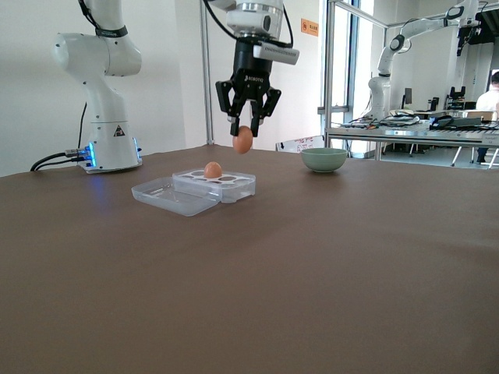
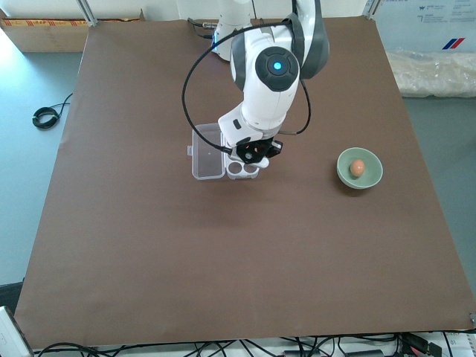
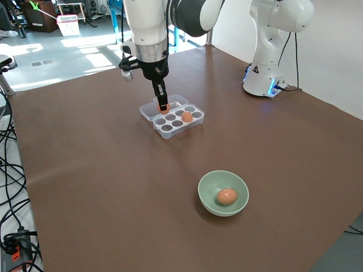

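My gripper (image 1: 245, 126) is shut on an egg (image 1: 242, 141), held in the air just right of and above the egg box (image 1: 234, 188) in the top view. The clear box has its lid (image 2: 207, 152) open and holds another egg (image 3: 187, 117) in its tray; other cups in view look empty. A pale green bowl (image 2: 349, 177) with one egg (image 3: 227, 196) in it stands apart from the box. In the left view the gripper (image 2: 253, 154) hides part of the tray, and the held egg is hidden there.
The brown table (image 2: 223, 260) is clear around box and bowl. My own white arm base (image 1: 113, 144) stands at the table's edge behind the box, with cables. Cables and equipment line the table's outer edge (image 3: 17, 238).
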